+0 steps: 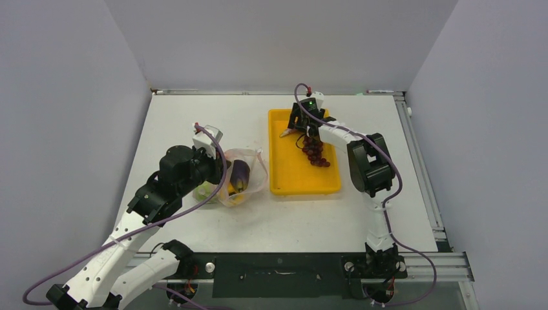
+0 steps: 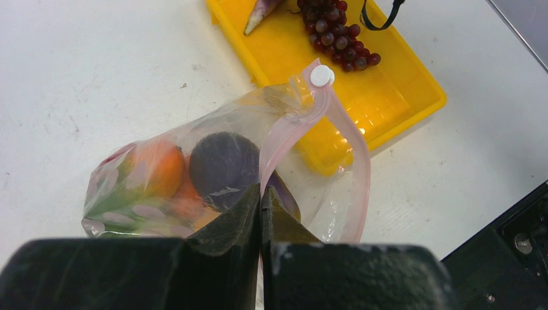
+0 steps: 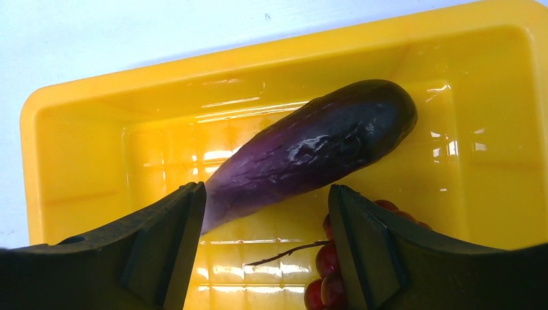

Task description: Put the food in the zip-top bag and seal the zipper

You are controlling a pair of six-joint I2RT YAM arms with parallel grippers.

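My left gripper is shut on the pink-edged rim of the clear zip top bag [image 2: 294,132], whose mouth gapes toward the tray. Inside the bag lie a dark eggplant [image 1: 240,175], an orange item [image 2: 158,169] and something green. A white zipper slider [image 2: 320,75] sits at the rim's far end. In the yellow tray [image 3: 278,55], a second purple eggplant [image 3: 316,145] lies slanted. Over it, my right gripper stands open, fingers apart; the eggplant's pale end is beside the left finger [image 3: 187,219]. Red grapes [image 3: 329,261] are partly hidden behind the right finger.
The tray's front half [image 1: 304,177] is empty. A thin grape stem [image 3: 287,253] sticks out between the right gripper's fingers. White table [image 1: 297,226] lies clear in front of the bag and tray.
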